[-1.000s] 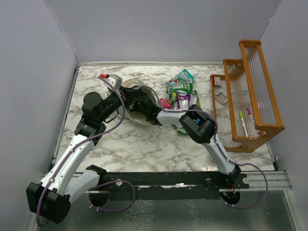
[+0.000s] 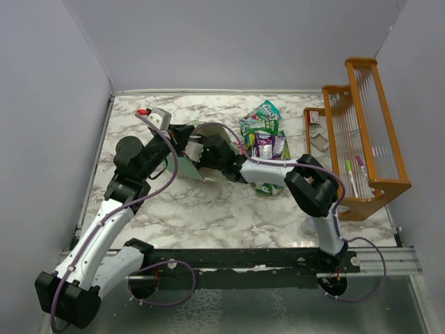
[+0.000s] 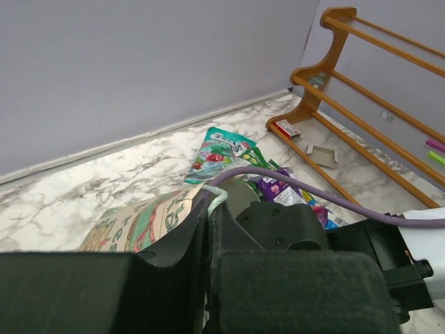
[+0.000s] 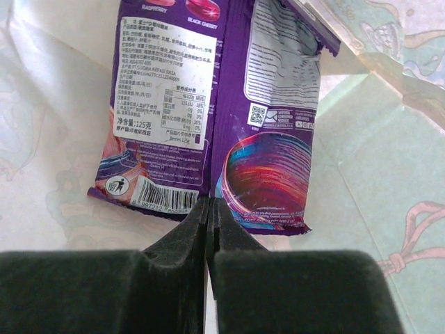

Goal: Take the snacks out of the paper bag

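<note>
The paper bag (image 2: 188, 169) lies tilted near the table's middle, its opening partly covered by my arms. In the left wrist view, its patterned side (image 3: 142, 224) shows beyond my left gripper, which is shut on a thin pale handle (image 3: 217, 191). My right gripper is shut inside the bag. Its tips lie over the lower part of a purple snack package (image 4: 268, 167), at the middle seam; whether they pinch that seam is hidden. The package lies against the bag's pale inner wall (image 4: 49, 153).
Several snack packages, one of them green (image 2: 265, 112) and another purple (image 2: 264, 146), lie right of the bag. A wooden rack (image 2: 379, 125) stands farther right. Bare marble (image 2: 188, 219) stretches in front of the bag.
My right arm's elbow has shifted right, and its gripper sits slightly lower in the top view. The bag's front flap has swung leftward. The left arm has edged slightly left.
</note>
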